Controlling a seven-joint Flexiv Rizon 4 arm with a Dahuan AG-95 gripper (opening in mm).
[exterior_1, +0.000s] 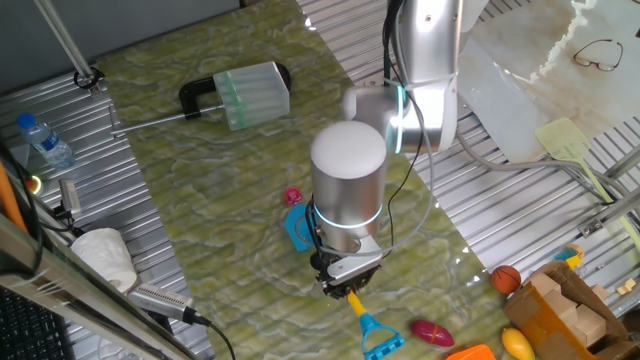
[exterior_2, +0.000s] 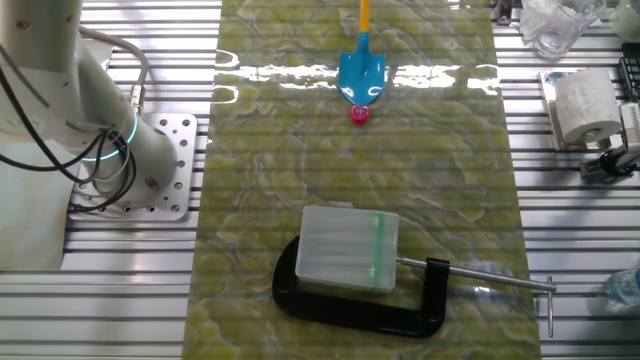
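A toy shovel lies on the green marbled mat, with its blue blade (exterior_1: 297, 228) and blue handle end (exterior_1: 382, 338) showing on either side of my arm. My gripper (exterior_1: 345, 284) is low over the yellow shaft (exterior_1: 356, 304), hiding part of it. The fingers are too dark and covered to show whether they are apart or closed on the shaft. In the second exterior view the blue blade (exterior_2: 361, 76) points toward a small pink-red piece (exterior_2: 359, 114) at its tip. My gripper is outside that view.
A black clamp (exterior_2: 360, 312) and translucent box (exterior_2: 345, 247) occupy one end of the mat (exterior_2: 270, 180). Near the shovel handle are a dark pink oval toy (exterior_1: 431, 333), an orange item (exterior_1: 471, 353) and a cardboard box (exterior_1: 530, 310). Mid-mat is clear.
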